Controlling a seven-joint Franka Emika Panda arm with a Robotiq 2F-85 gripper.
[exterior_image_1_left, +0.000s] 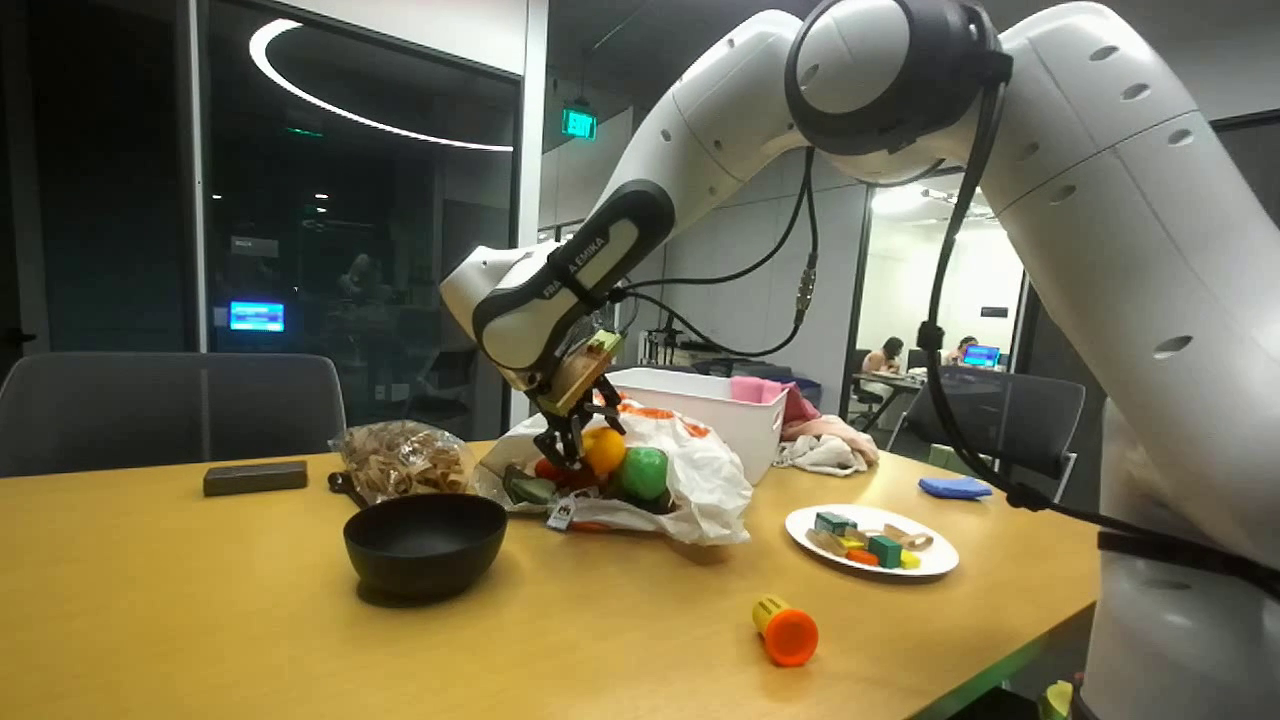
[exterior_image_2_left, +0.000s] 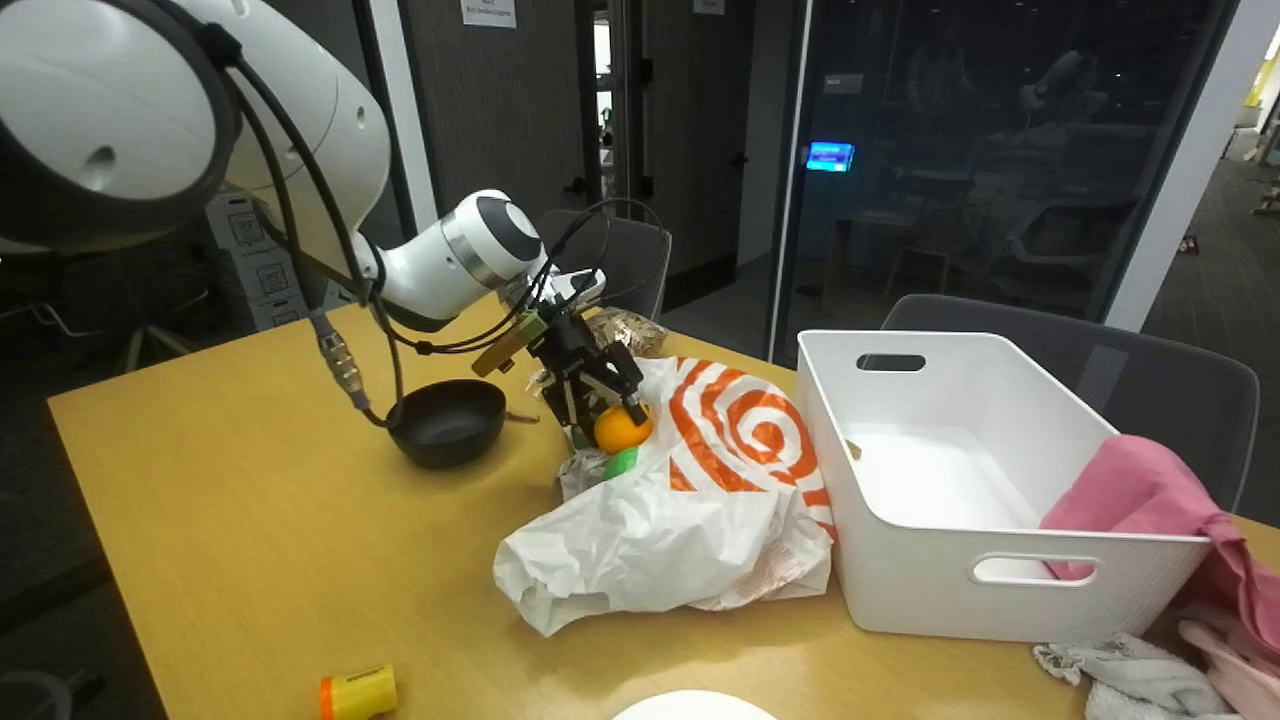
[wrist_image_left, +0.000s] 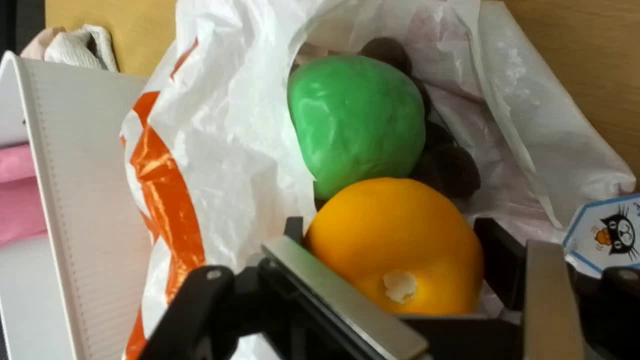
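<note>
An orange fruit (wrist_image_left: 396, 240) lies at the mouth of the white plastic bag (exterior_image_2_left: 672, 540), against a green round fruit (wrist_image_left: 357, 120). My gripper is open around the orange, one finger on each side of it; whether the pads touch it I cannot tell. From the side, the gripper (exterior_image_1_left: 579, 434) reaches down into the bag's opening, with the orange (exterior_image_1_left: 603, 451) between its fingers. Dark round items (wrist_image_left: 450, 168) sit deeper in the bag, partly hidden by the fruit.
A black bowl (exterior_image_1_left: 426, 546) stands in front of the bag, with a clear bag of brown pieces (exterior_image_1_left: 402, 462) behind it. The white bin (exterior_image_2_left: 1020, 582) stands beside the plastic bag. A plate of blocks (exterior_image_1_left: 828, 546) and a yellow-orange cylinder (exterior_image_1_left: 788, 634) lie to the right. The table's front left is free.
</note>
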